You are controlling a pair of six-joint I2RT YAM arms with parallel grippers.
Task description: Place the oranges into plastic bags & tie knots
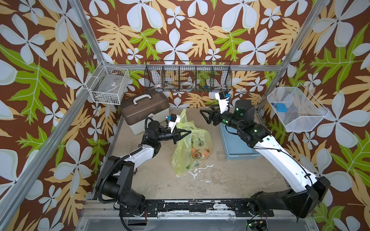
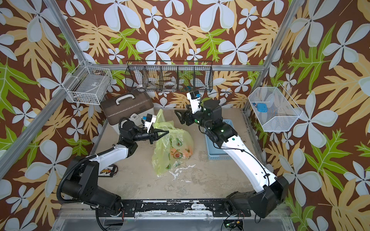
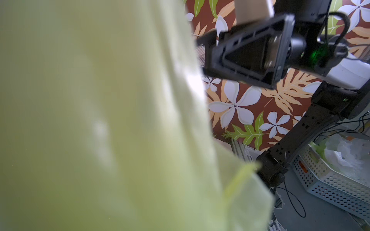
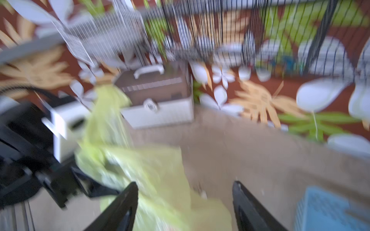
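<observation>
A yellow-green plastic bag (image 1: 183, 150) hangs from the closed fingers of my left gripper (image 1: 187, 132), its thin film filling much of the left wrist view. Orange shapes show through the bag's printed film (image 1: 199, 151) low on its right side; I cannot make out single oranges. Up and to the right of the bag is my right gripper, open, with nothing between its fingers. In the right wrist view, part of the bag (image 4: 154, 177) shows beyond those fingers, apart from them.
A blue basket (image 1: 237, 142) stands right of the bag, partly under the right arm. The brown-lidded toolbox (image 1: 143, 109) sits at the back left. Wire baskets (image 1: 187, 79) hang on the walls. The front of the table (image 1: 231, 181) is clear.
</observation>
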